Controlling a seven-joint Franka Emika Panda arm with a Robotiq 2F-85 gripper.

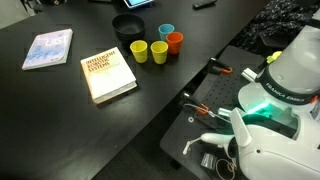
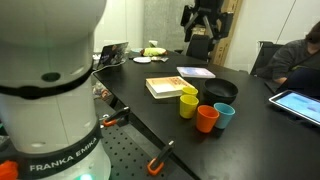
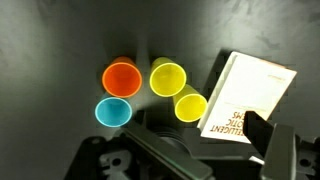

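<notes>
In the wrist view two yellow cups, an orange cup and a blue cup stand upright in a cluster on the dark table. The black bowl is next to them, partly covered by my gripper in the wrist view. A cream book lies flat beside the yellow cups. High above the table hangs my gripper, its fingers apart and nothing seen between them. In exterior view 1 the gripper is out of frame.
A second, pale book lies farther along the table. A tablet rests near the bowl, and a dark object lies at the far edge. Bare table spreads left of the cream book in exterior view 1.
</notes>
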